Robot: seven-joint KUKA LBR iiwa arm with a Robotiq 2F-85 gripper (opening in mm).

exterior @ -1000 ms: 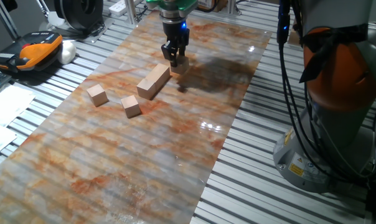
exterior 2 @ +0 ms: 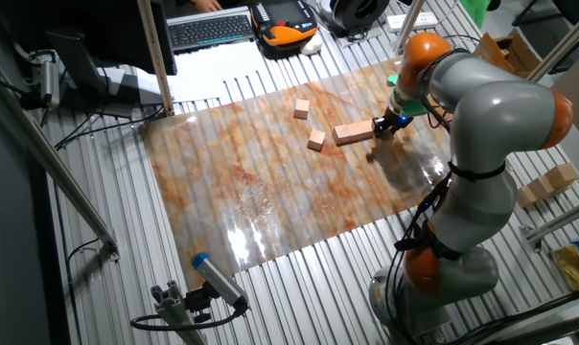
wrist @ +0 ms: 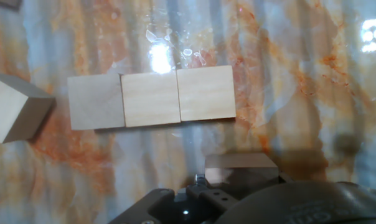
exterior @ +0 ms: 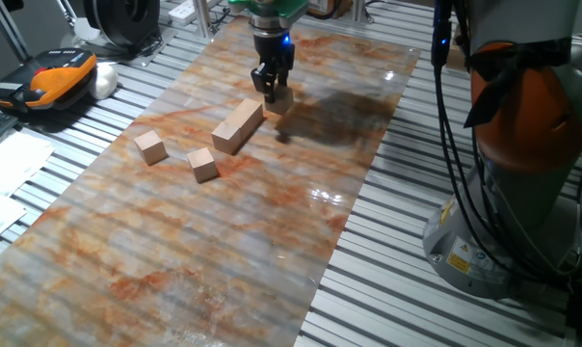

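Note:
Three pale wooden cubes stand side by side in a straight row point(wrist: 150, 98), which looks like one long bar point(exterior: 236, 128) in exterior view 1. My gripper point(exterior: 273, 89) is low over the table near the far end of that row. A single wooden block point(exterior: 280, 102) is right at its fingers, partly covered by them. In the wrist view this block point(wrist: 241, 163) shows beside the dark gripper parts, apart from the row. Whether the fingers grip it is hidden. Two loose cubes lie nearer the left side, one cube point(exterior: 150, 147) and another cube point(exterior: 202, 165).
The marbled sheet point(exterior: 175, 260) is clear across its near half. An orange-and-black device point(exterior: 50, 85) sits off its left edge. The arm's base point(exterior: 484, 251) stands to the right. More wooden blocks point(exterior 2: 548, 184) lie behind the arm, off the sheet.

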